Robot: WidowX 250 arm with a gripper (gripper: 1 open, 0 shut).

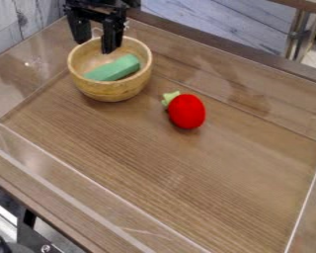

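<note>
A black gripper point(96, 38) hangs over the back rim of a wooden bowl point(111, 91) at the upper left, its fingers apart and pointing down. Inside the bowl lies a green block point(114, 67), below and to the right of the gripper. Nothing shows held between the fingers. To the right of the bowl a red tomato-like object point(186, 112) with a small green top rests on the wooden table point(174, 188).
A pale wall stands at the upper left and a wooden ledge at the upper right. The front of the table is clear.
</note>
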